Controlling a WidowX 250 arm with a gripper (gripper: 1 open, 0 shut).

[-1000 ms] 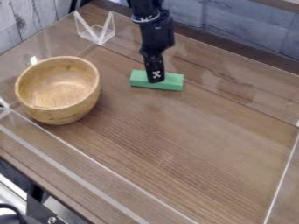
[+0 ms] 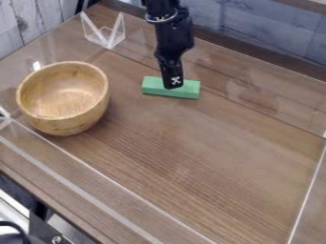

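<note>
A green rectangular block (image 2: 181, 91) lies flat on the wooden table, a little right of centre in the upper half of the view. My black gripper (image 2: 174, 80) hangs over its upper edge, its fingertips close above the block. It looks shut, with nothing visible between the fingers; whether the tips touch the block is hard to tell.
A large wooden bowl (image 2: 61, 76) sits at the left. A clear plastic stand (image 2: 105, 30) stands at the back left. The table (image 2: 216, 172) is clear in front and to the right.
The block looks to be in about the same place as a second ago.
</note>
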